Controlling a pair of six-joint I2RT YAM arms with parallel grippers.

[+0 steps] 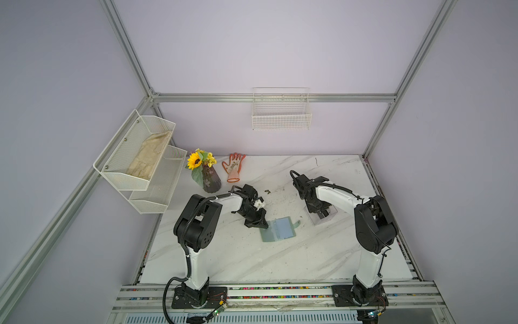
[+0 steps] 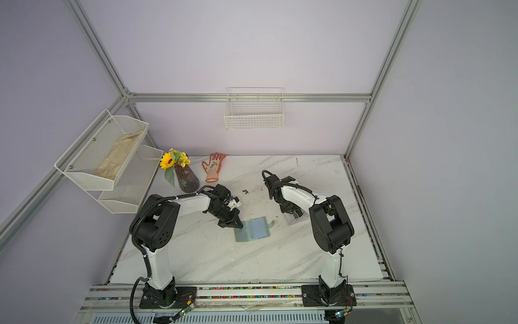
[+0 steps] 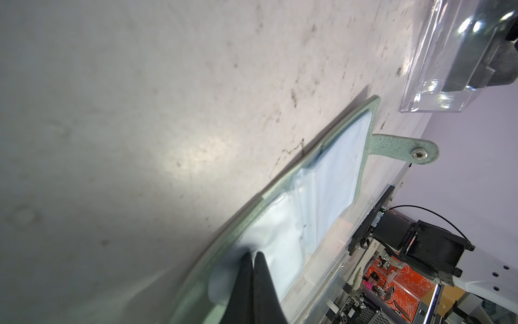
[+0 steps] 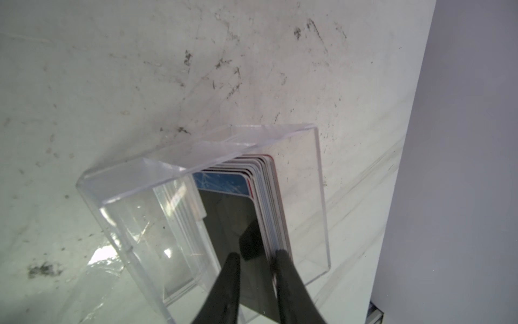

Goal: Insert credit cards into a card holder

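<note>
A pale green card holder (image 1: 283,229) lies open on the table, clear sleeves showing and snap strap to the right. My left gripper is shut at its left end, over the sleeve. To the right, a clear plastic box (image 4: 318,199) holds a stack of cards (image 4: 232,226), the front one dark with a blue band. My right gripper is at the box, part open, one finger at either side of the front of the stack; whether it touches the cards is unclear.
A vase of sunflowers (image 1: 210,178) and an orange-white glove (image 1: 233,168) are at the back left, beside white wire shelves (image 1: 145,195) on the wall. The table's front and back right are clear.
</note>
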